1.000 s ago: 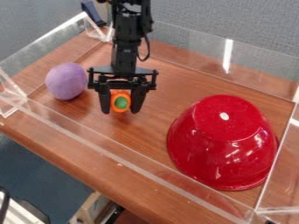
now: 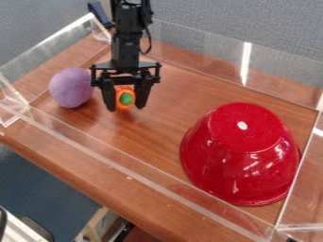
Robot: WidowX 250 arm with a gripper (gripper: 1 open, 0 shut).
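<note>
My black gripper (image 2: 124,93) hangs low over the left part of the wooden table, around a small orange and green object (image 2: 125,97); whether its fingers touch that object I cannot tell. A purple ball (image 2: 70,87) sits just left of the gripper. A large red upturned bowl (image 2: 239,157) rests at the right.
Clear walls (image 2: 246,70) border the tabletop (image 2: 151,161). The middle and front of the table are bare.
My gripper has moved left, toward the purple ball, and the orange and green object has shifted slightly left with it.
</note>
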